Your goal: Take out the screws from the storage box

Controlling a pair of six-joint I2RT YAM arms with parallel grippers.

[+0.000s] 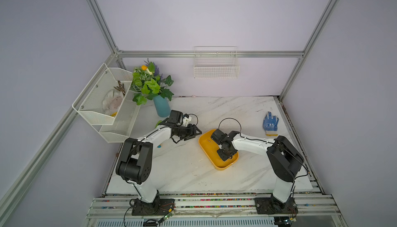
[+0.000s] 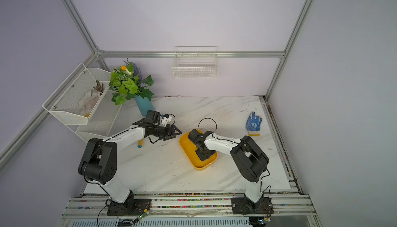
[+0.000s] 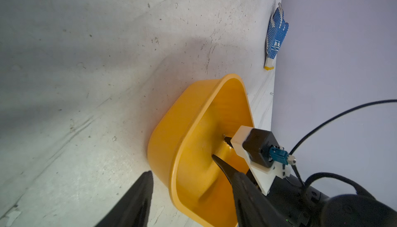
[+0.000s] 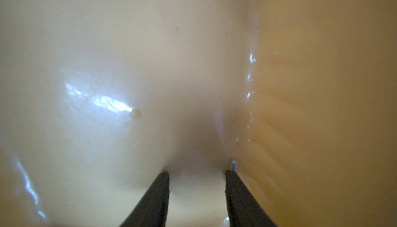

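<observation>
The yellow storage box (image 1: pixel 212 155) stands on the marble table, seen from above and, in the left wrist view, from its side. Down inside it is my right gripper, its fingertips close to the box floor. Those fingers are apart, with only bare floor showing between them. Against the box wall, beside the right-hand fingertip, a small shiny metal piece (image 4: pixel 234 165) shows, perhaps a screw. Tiny marks near the box's far end are too small to identify. My left gripper hangs open outside the box, near its left end, holding nothing.
A blue glove (image 1: pixel 270 122) lies at the far right of the table. Behind the left arm stands a vase (image 1: pixel 161 106) with plants, beside a white wire shelf (image 1: pixel 97 117). The table in front of the box is clear.
</observation>
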